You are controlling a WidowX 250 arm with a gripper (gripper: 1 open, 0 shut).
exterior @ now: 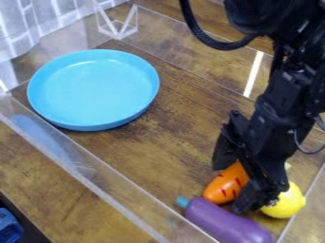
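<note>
My black gripper [242, 178] is low at the right of the camera view, its open fingers around an orange carrot [223, 187] with dark stripes. A yellow lemon [287, 202] lies beside it to the right, partly behind the gripper. A purple eggplant [226, 222] lies just in front, toward the bottom edge. The carrot's far end is hidden by the gripper.
A light blue plate [93, 88] rests at the upper left on the wooden floor [152, 147] of a clear-walled bin [89, 184]. The middle of the floor is free. A small blue object [8, 228] is outside at the lower left.
</note>
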